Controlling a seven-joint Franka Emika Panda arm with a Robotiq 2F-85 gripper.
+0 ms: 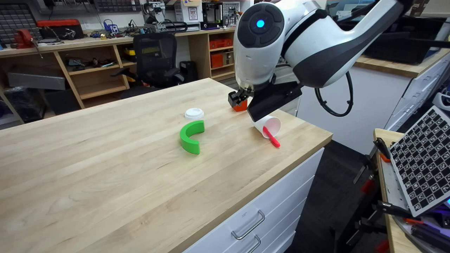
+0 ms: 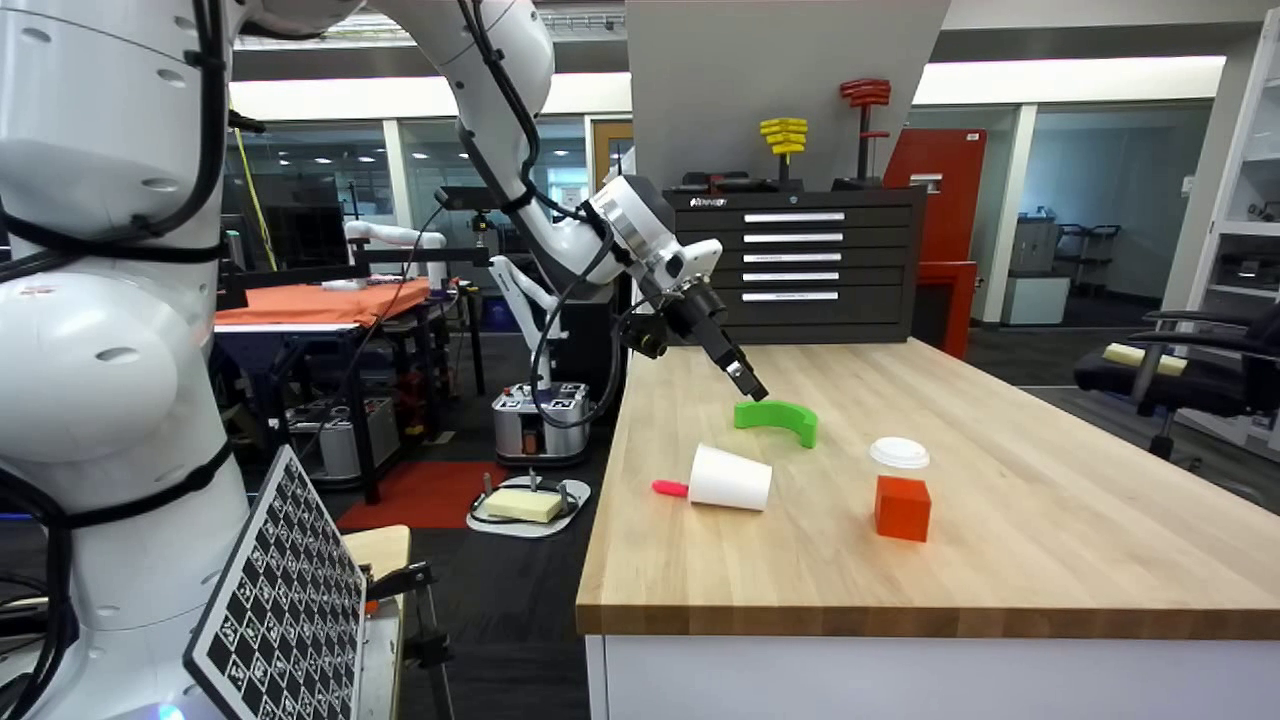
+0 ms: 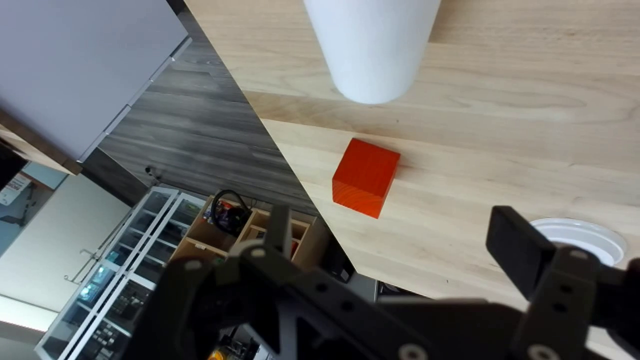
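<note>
My gripper is open above the table, with nothing held between its fingers. In the wrist view an orange-red block (image 3: 366,177) rests on the wood below and ahead of the fingers. A white cup (image 2: 729,479) lies on its side, and a pink-red marker (image 1: 272,138) pokes out of its mouth. Part of that cup is hidden behind the dark gripper parts in exterior view 1. The green arch (image 1: 190,137) sits apart on the tabletop. Near the right finger in the wrist view is a white lid (image 3: 580,239), partly covered by the gripper.
The wooden table (image 1: 105,168) is clear across its left and front in exterior view 1. Its edge runs close to the cup and marker. A dark tool chest (image 2: 792,300) stands at the table's far end in exterior view 2.
</note>
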